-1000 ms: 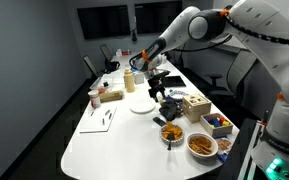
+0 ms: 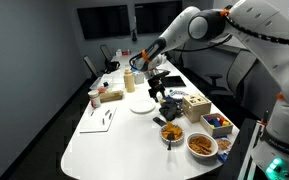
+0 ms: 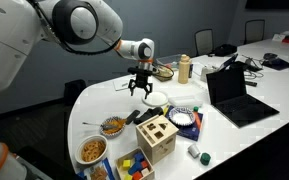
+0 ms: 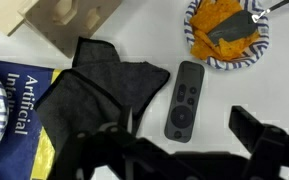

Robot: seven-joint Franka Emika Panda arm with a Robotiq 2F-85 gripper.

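My gripper is open and points down over the table, its two dark fingers apart at the lower part of the wrist view. Between and beyond them lies a black remote (image 4: 185, 100) on the white tabletop, with nothing held. To its left a crumpled dark cloth (image 4: 119, 80) partly covers a blue book (image 4: 22, 115). In the second exterior view the gripper (image 3: 143, 91) hangs above the table, behind the remote (image 3: 133, 117) and near a round white plate (image 3: 155, 99).
A bowl of orange pieces (image 3: 114, 126), a wooden box (image 3: 157, 141), a larger bowl (image 3: 93, 150) and a box of colored blocks (image 3: 135, 167) crowd the near side. An open laptop (image 3: 241, 98) stands at the right. In the first exterior view the near left part of the table (image 2: 119, 150) is bare.
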